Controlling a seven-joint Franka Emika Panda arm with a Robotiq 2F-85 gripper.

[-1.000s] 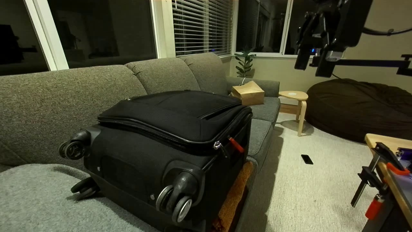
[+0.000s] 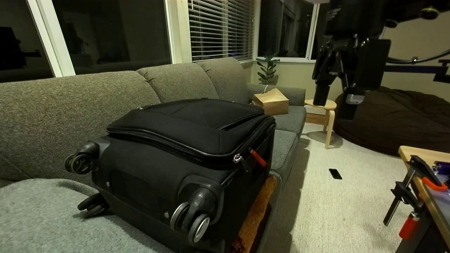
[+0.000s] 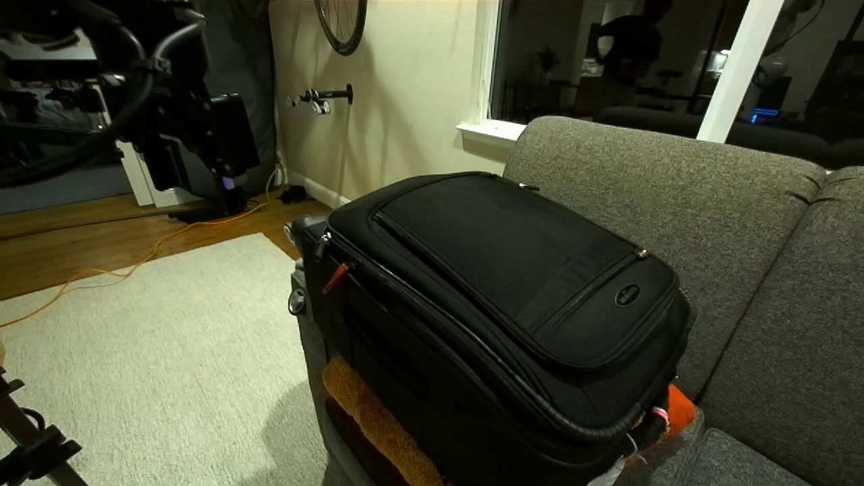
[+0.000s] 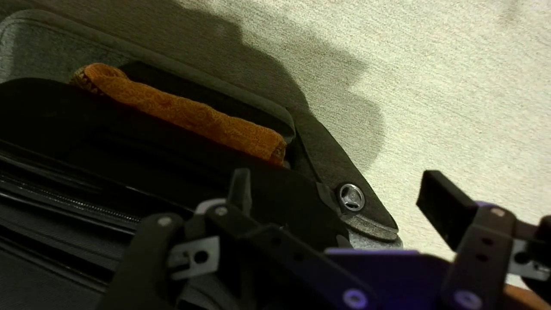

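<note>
A large black suitcase (image 2: 190, 135) lies flat on the grey sofa, its wheels towards the near end in exterior view 1. An orange-red zipper pull (image 2: 257, 158) hangs at its front corner; the same pull (image 3: 335, 278) shows at the left corner in exterior view 2. My gripper (image 2: 335, 110) hangs in the air out from the sofa, apart from the suitcase. In the wrist view the gripper is open, its two fingers wide apart with nothing held. Below it there lie the suitcase side (image 4: 155, 150) and a wheel (image 4: 351, 196).
Orange patterned cloth (image 4: 196, 116) sticks out beneath the suitcase. A paper bag (image 2: 272, 102) sits farther along the sofa (image 2: 105, 90). A table corner with a clamp (image 2: 415, 189) stands at right. A phone (image 2: 335, 173) lies on the otherwise open carpet.
My gripper has come down and shifted slightly left in exterior view 1. The suitcase and its zipper pull have stayed where they were.
</note>
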